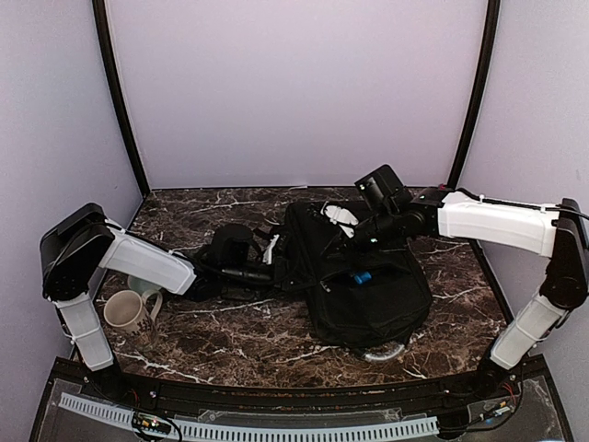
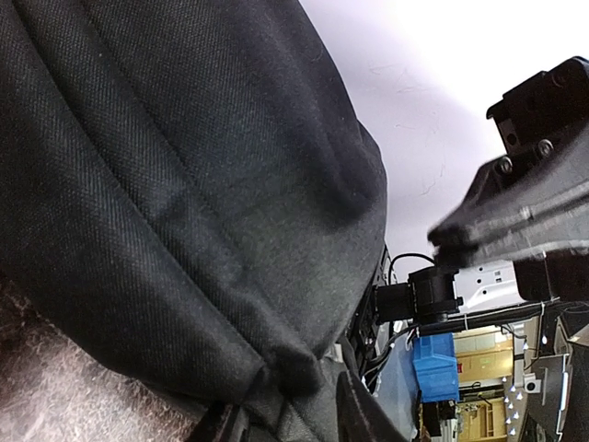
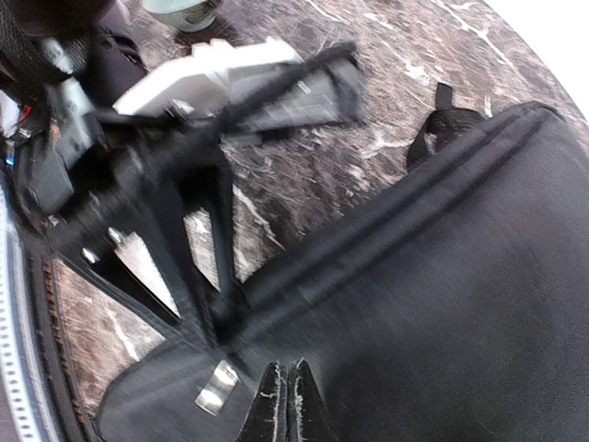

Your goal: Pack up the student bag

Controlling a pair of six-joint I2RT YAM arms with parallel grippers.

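The black bag [image 1: 373,308] lies on the marbled table, right of centre in the top view. Its zipper pull [image 3: 218,387], a pale tab, rests on the fabric to the left of my right gripper, outside its fingers. That gripper is shut with nothing between its tips, above the bag. At the bag's left edge, my left gripper has its fingers parted, with bag fabric between and around them. Something blue [image 1: 363,276] shows at the bag's opening; what it is, I cannot tell.
A pale mug [image 1: 124,311] stands at the far left, beside a greenish bowl [image 1: 140,284] partly hidden behind it. Bare marbled table [image 1: 239,341] lies in front of the left arm. A black strap [image 3: 446,124] sticks out past the bag's edge.
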